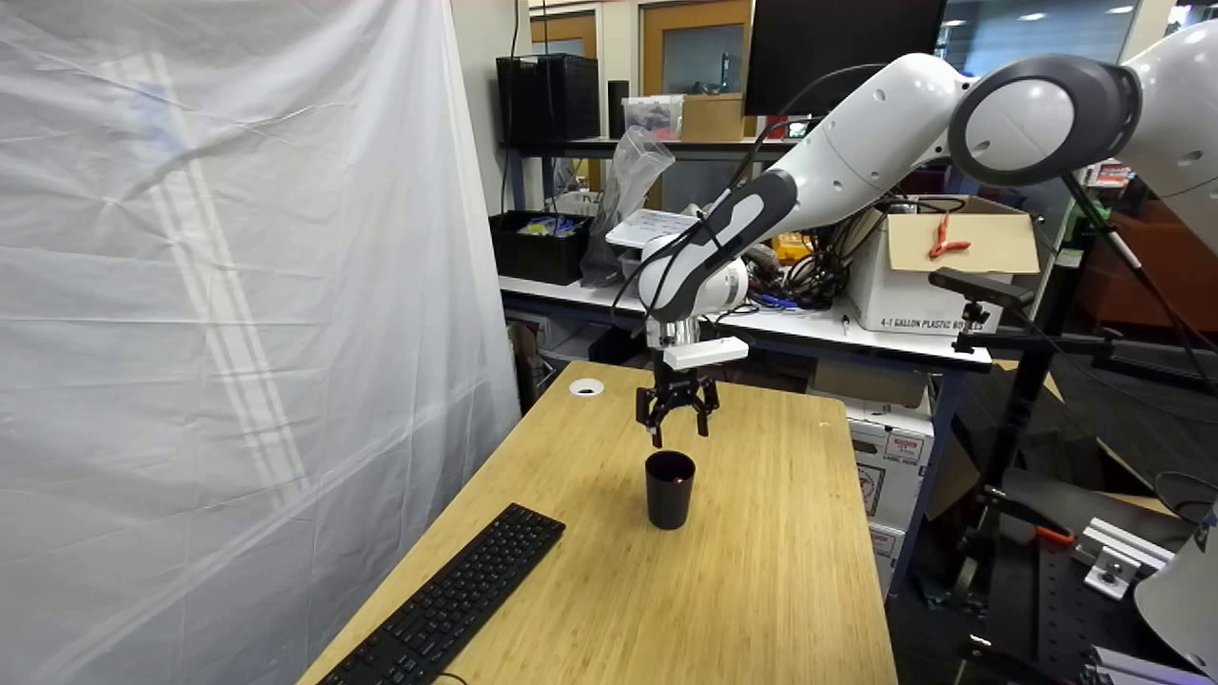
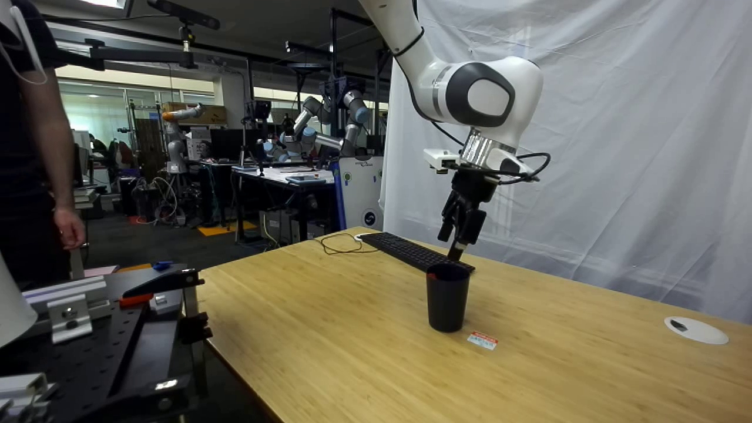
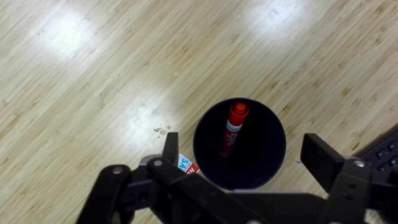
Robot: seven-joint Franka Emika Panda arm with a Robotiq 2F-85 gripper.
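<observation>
A black cup point(image 1: 669, 493) stands upright on the wooden table, and the second exterior view shows the same cup point(image 2: 447, 299) near the table's middle. Inside it leans a red marker point(image 3: 234, 128) with white lettering, its capped end toward the rim, as the wrist view looks down into the cup. Above the cup hangs my gripper point(image 1: 678, 436), pointing down. Its fingers point(image 3: 171, 148) are spread wide to either side of the cup's opening in the wrist view. The fingers are open with nothing between them, and they appear clear of the rim.
A black keyboard point(image 1: 457, 599) lies along the curtain side of the table. Flat by the cup's base is a small red and white label point(image 2: 483, 341). A round white grommet point(image 1: 585, 387) sits at the far left corner. The table's right side is bare.
</observation>
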